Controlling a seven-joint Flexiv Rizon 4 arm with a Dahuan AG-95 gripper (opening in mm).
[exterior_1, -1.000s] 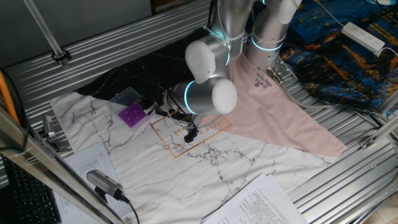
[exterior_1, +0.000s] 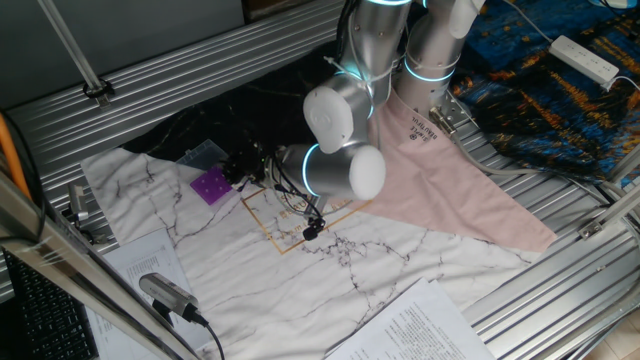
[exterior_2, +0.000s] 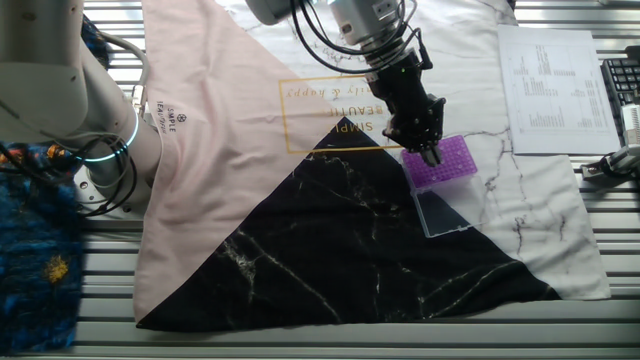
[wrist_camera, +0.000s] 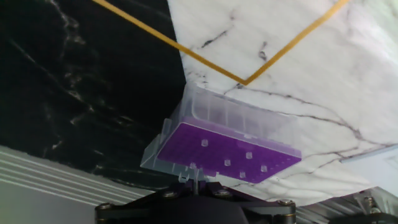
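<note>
A purple rack (wrist_camera: 211, 149) with several small clear tubes (wrist_camera: 249, 155) standing in it lies on the marbled cloth. It belongs to a clear plastic box whose transparent lid (exterior_2: 445, 213) lies open beside it in exterior view 2. My black gripper is over the rack's edge, at the bottom of the wrist view. Its fingertips are close together, and a pale, clear piece shows at them. Whether that piece is gripped or stands behind them, I cannot tell. In exterior view 1 the gripper (exterior_1: 236, 168) hides the rack's right edge.
The cloth (exterior_2: 300, 250) has black, white and pink areas and looks clear around the box. Printed sheets (exterior_1: 415, 325) lie at the front, with more paper (exterior_2: 555, 90) near the keyboard (exterior_1: 40, 310). A metal post (exterior_1: 75, 230) rises at the left.
The rounded end of my arm's wrist link has shifted slightly down and right in exterior view 1, and the hanging cables have moved with it. The purple rack stays in place.
</note>
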